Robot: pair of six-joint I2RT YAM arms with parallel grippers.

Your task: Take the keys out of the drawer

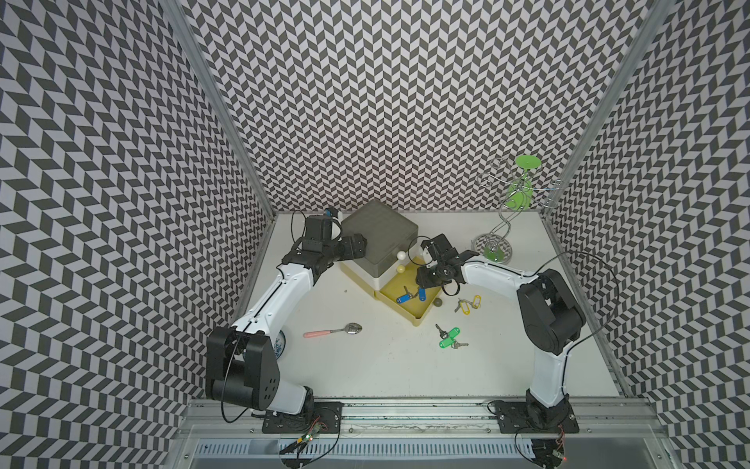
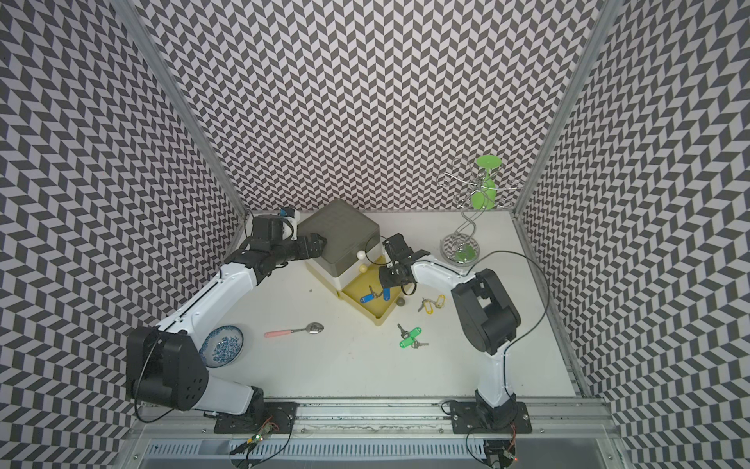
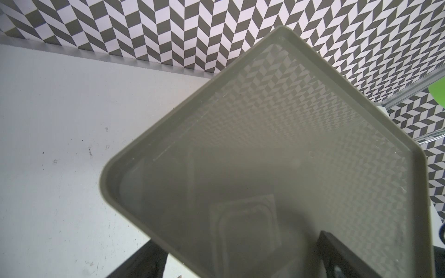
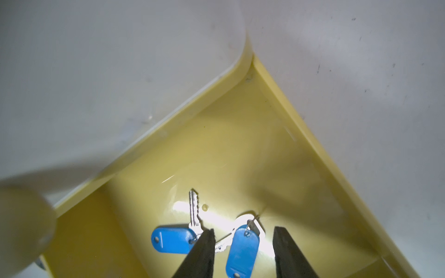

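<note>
The yellow drawer [image 1: 416,316] of the grey-topped box [image 1: 379,234] is pulled out. Two keys with blue tags lie on its floor: one tag [image 4: 171,240] is left of my right gripper, the other tag [image 4: 243,252] appears in the gap between its fingers. That gripper is open above the drawer, holding nothing. Its left finger partly hides the keys' metal. My left gripper is at the box's left side, fingers spread wide near the grey top [image 3: 259,185]; whether they touch it cannot be told.
Outside the drawer lie green-tagged keys [image 1: 450,337], yellow-tagged keys [image 1: 467,305] and a spoon [image 1: 336,330]. A blue-patterned bowl [image 2: 222,345] stands left, a wire stand [image 1: 493,248] back right. Round knobs [image 1: 401,255] jut from the box front. The table's front middle is clear.
</note>
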